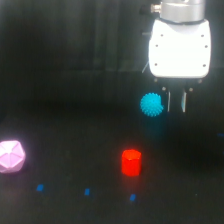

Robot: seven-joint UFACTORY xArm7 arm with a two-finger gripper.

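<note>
At the upper right my gripper (176, 102) points down under a white mount (180, 49). Its two thin fingers stand apart, and nothing shows between them. Just left of the fingers is a round, light-blue object with a ridged edge (151, 104). Whether it touches the near finger cannot be made out. Lower down, a red block with an angular outline (131, 162) stands on the dark surface. A pale pink faceted object (11, 156) lies at the left edge of the view.
Small blue marks (87, 191) dot the dark floor near the front, with another blue mark (132, 197) below the red block. The surface between the pink and red objects looks clear. Dark curtain-like folds (75, 40) fill the background.
</note>
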